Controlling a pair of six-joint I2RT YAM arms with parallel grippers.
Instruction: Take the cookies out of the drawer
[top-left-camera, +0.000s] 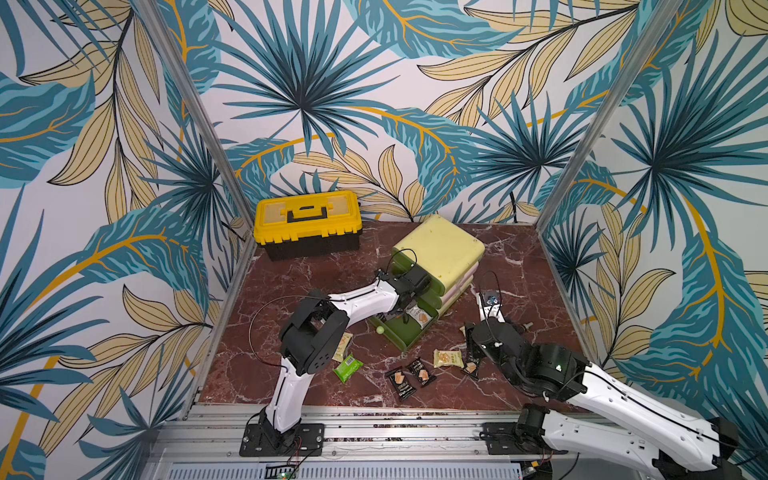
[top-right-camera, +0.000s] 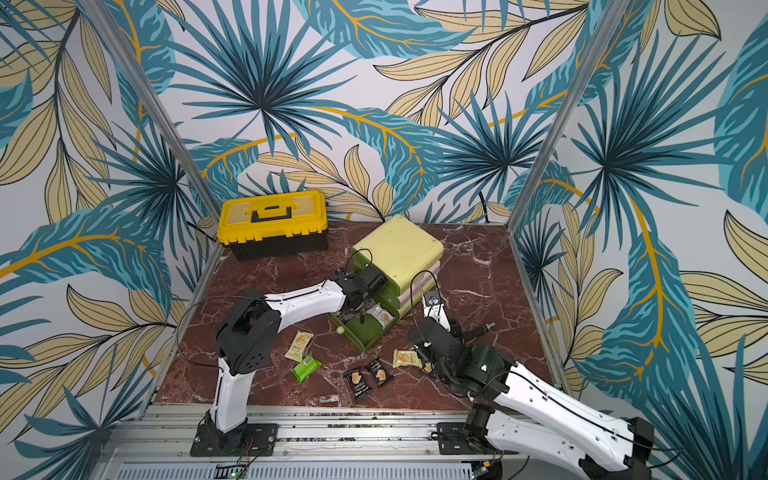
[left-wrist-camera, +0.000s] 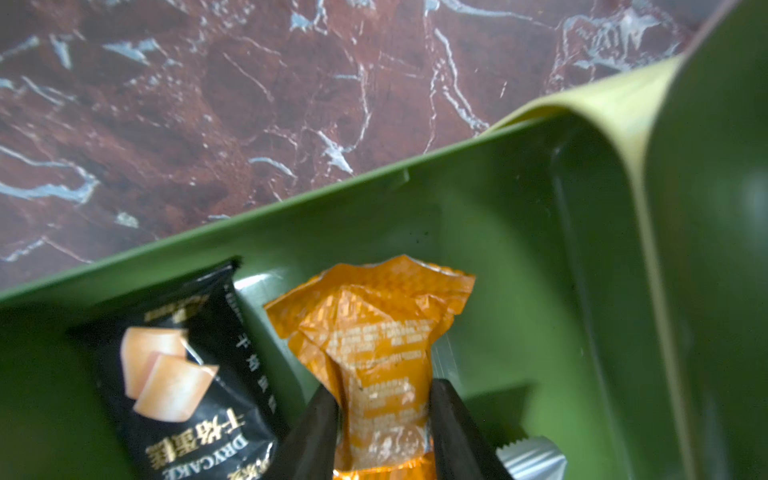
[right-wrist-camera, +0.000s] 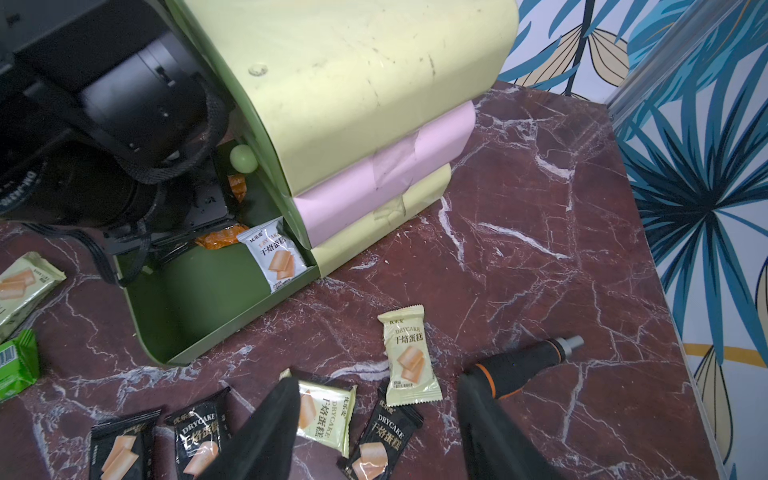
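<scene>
The open green drawer (right-wrist-camera: 192, 312) juts from the stacked yellow, pink and green cabinet (right-wrist-camera: 360, 120). My left gripper is down inside it, its fingers either side of an orange cookie packet (left-wrist-camera: 368, 336), part open; whether it grips firmly I cannot tell. A black Drycake packet (left-wrist-camera: 184, 376) lies beside that packet, and a white packet (right-wrist-camera: 272, 256) lies in the drawer's back corner. My right gripper stands open above the loose packets on the table, with no packet seen held.
Several cream, black and green packets lie on the front table (right-wrist-camera: 528, 296). A screwdriver (right-wrist-camera: 512, 369) is at right. A yellow toolbox (top-left-camera: 308, 224) stands at back left. The table right of the cabinet is clear.
</scene>
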